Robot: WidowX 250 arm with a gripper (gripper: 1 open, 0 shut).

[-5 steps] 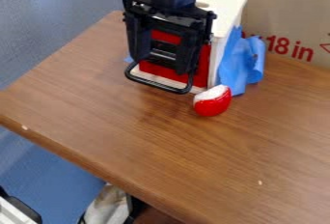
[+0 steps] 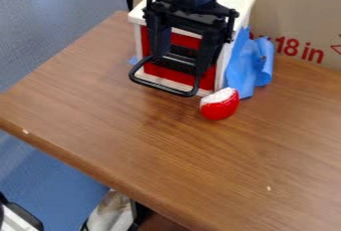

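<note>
My black gripper (image 2: 180, 46) is held over the front of a white and red box (image 2: 210, 79) at the back of the wooden table, its dark frame in front of the red panel; whether it is open or shut is unclear. A red and white ball (image 2: 220, 106) rests on the table at the box's front right corner. A blue cloth-like item (image 2: 248, 66) lies to the right of the box.
A cardboard box (image 2: 300, 16) stands behind on the right. The table (image 2: 147, 155) is clear in front and to the left. Beyond its left edge is a blue-grey floor with some items at lower left.
The gripper has shifted slightly to the right and upward over the box. The ball and blue item look unmoved.
</note>
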